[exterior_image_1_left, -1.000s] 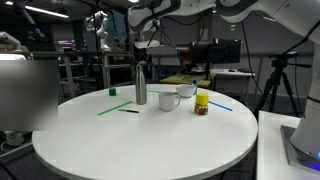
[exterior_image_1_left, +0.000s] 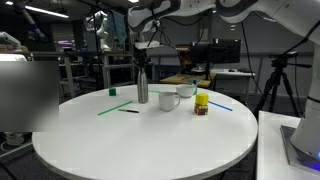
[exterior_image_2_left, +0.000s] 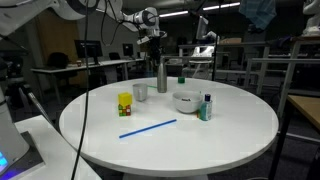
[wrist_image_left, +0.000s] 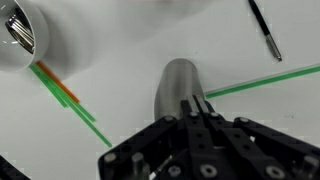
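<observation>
A tall grey metal bottle (exterior_image_1_left: 142, 87) stands upright on the white round table (exterior_image_1_left: 110, 145). In the wrist view the bottle (wrist_image_left: 177, 82) shows just ahead of my gripper, which looks shut, its fingertips close together over part of the bottle. Nothing shows between the fingers. Whether they touch the bottle cannot be told. In exterior view 2 the same bottle (exterior_image_2_left: 162, 79) stands behind a white mug (exterior_image_2_left: 140, 92).
A white bowl (exterior_image_2_left: 187, 101), a small bottle (exterior_image_2_left: 205, 108) and a yellow-red block (exterior_image_2_left: 125, 104) stand nearby. A blue stick (exterior_image_2_left: 148, 128), a black pen (wrist_image_left: 265, 28) and green sticks (wrist_image_left: 265, 80) lie flat. The table's front is clear.
The arm at the top has shifted slightly near the bottle's upper end. The bottle and the other objects look about where they were.
</observation>
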